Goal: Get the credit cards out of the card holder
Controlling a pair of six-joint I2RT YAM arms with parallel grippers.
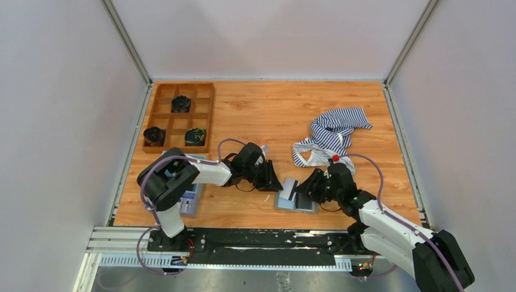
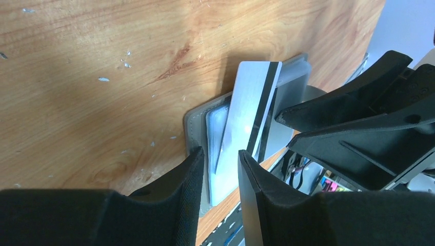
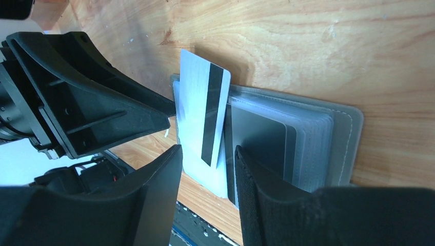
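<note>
The grey card holder (image 1: 310, 210) lies opened flat near the table's front. A white card (image 2: 249, 102) with a black stripe lies slanted over its left half, with its far end sticking out past the holder's edge. In the right wrist view, a dark card (image 3: 259, 136) shows under the clear sleeves of the other half. Coming from the left, my left gripper (image 1: 280, 188) is open above that side of the holder. My right gripper (image 1: 300, 190) hangs over the middle, also open, and the white card appears beyond its fingertips. Neither gripper visibly clasps anything.
A striped cloth (image 1: 341, 125) lies behind the right arm. At the back left stands a wooden compartment tray (image 1: 162, 106) with dark round items. A light blue box (image 1: 193, 208) sits partly under the left arm. The table's back middle is clear.
</note>
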